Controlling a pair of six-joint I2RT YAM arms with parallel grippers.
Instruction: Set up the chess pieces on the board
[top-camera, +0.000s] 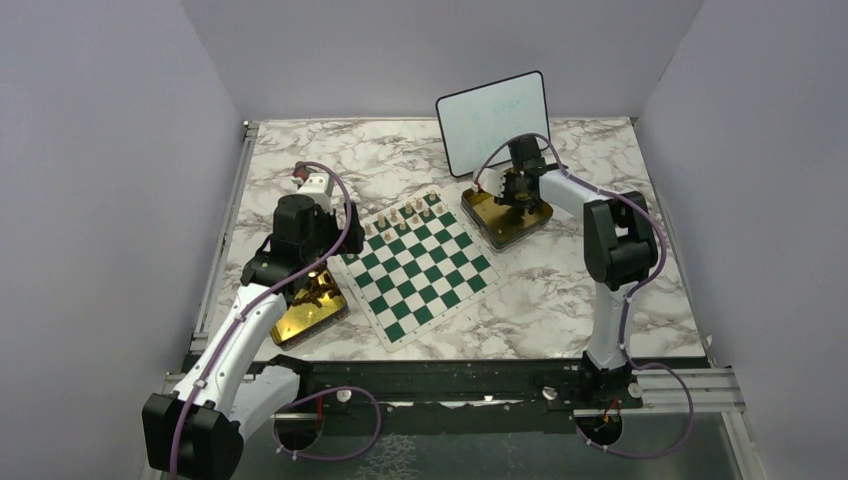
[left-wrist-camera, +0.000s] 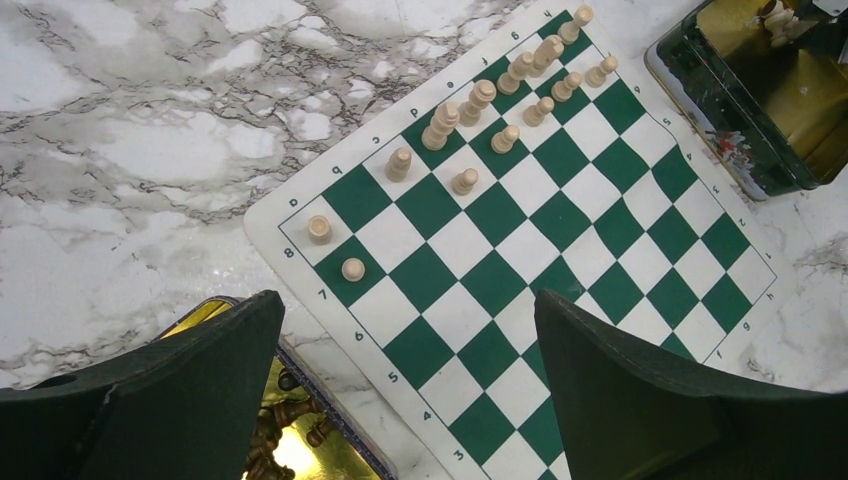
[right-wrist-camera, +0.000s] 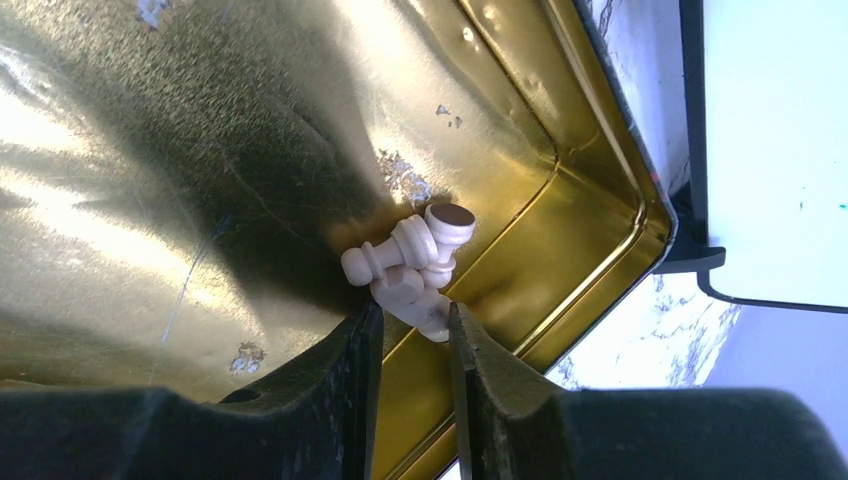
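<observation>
A green-and-white chessboard (top-camera: 421, 285) carries white pieces along its far side, among them a tall one (left-wrist-camera: 440, 125). My right gripper is low in the right gold tray (right-wrist-camera: 270, 120), fingers slightly apart at a cluster of white pieces (right-wrist-camera: 400, 245); the lowest piece lies just behind the fingertips, not visibly held. My left gripper hangs open above the left part of the board, beside the left tray (top-camera: 305, 325) of dark pieces (left-wrist-camera: 285, 430).
A whiteboard (top-camera: 490, 120) leans behind the right tray, close to the right gripper. The marble table (top-camera: 620, 300) is clear at front right.
</observation>
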